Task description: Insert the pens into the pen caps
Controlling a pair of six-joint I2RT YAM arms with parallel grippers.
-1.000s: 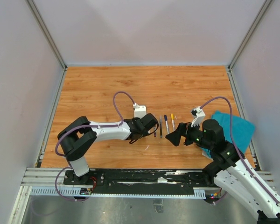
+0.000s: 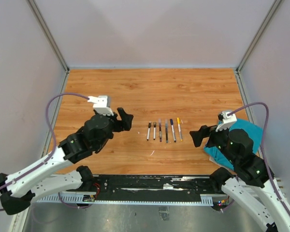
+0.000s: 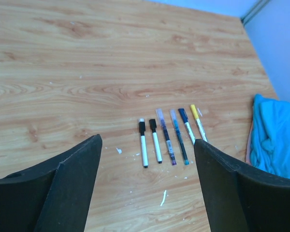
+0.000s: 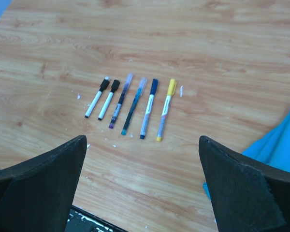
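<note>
Several capped pens lie side by side in a row on the table, with the caps at their far ends. From left to right in the right wrist view come two white pens with black caps, the outer one (image 4: 94, 103) and the inner one (image 4: 106, 104). Beside them are a purple pen (image 4: 118, 108), a teal pen (image 4: 131, 111), a blue-capped pen (image 4: 148, 111) and a yellow-capped pen (image 4: 165, 114). My left gripper (image 2: 128, 119) stands open and empty, to the left of the row. To the row's right, my right gripper (image 2: 198, 136) is also open with nothing between its fingers.
A crumpled turquoise cloth (image 2: 249, 134) lies at the table's right side, partly behind the right arm. Small white scraps, such as a sliver (image 3: 164, 197), dot the table. The wooden surface (image 2: 150, 92) beyond the pens is clear.
My left gripper has backed away from the leftmost pen, up and to the left. My right gripper has drawn off to the right, staying open. The pens lie unmoved.
</note>
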